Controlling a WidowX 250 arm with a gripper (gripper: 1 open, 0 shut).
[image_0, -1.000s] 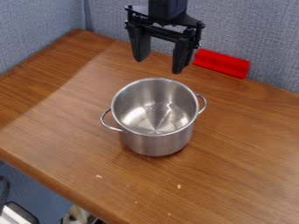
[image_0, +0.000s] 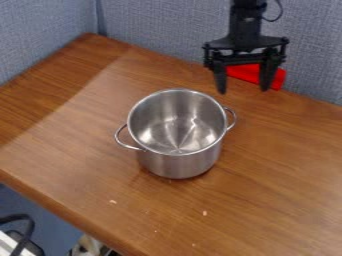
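Note:
My black gripper (image_0: 243, 72) hangs open at the back right, its fingers in front of a red rectangular block that lies along the back edge of the table. Whether the fingers touch it, I cannot tell. A steel pot (image_0: 175, 137) with two wire handles stands in the middle of the wooden table (image_0: 80, 120).
Grey padded walls (image_0: 160, 20) border the back and left of the table. The left part and front right of the table are clear. Cables and small hardware (image_0: 20, 235) sit off the table at the lower left.
My gripper has moved from above the pot toward the back right, to the red object. The pot and the red object show no clear movement.

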